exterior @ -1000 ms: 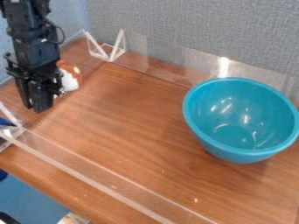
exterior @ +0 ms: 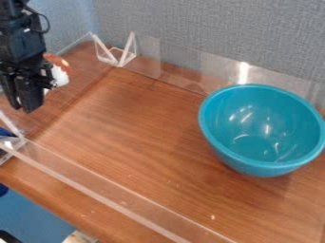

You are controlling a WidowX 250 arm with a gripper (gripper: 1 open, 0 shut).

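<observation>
My gripper (exterior: pixel 28 93) is at the left edge of the camera view, low over the wooden table (exterior: pixel 140 161). It partly hides an orange-and-white object (exterior: pixel 59 68) just behind it. I cannot make out what is between the fingers. A large teal bowl (exterior: pixel 260 133) sits on the right side of the table, well apart from the gripper.
A white wire bracket (exterior: pixel 117 52) stands at the back left, and clear plastic edging runs along the table. A dark blue item (exterior: pixel 6 135) lies at the left edge. The middle of the table is clear.
My gripper has shifted left over the last second, toward the frame's edge. The bowl has not moved.
</observation>
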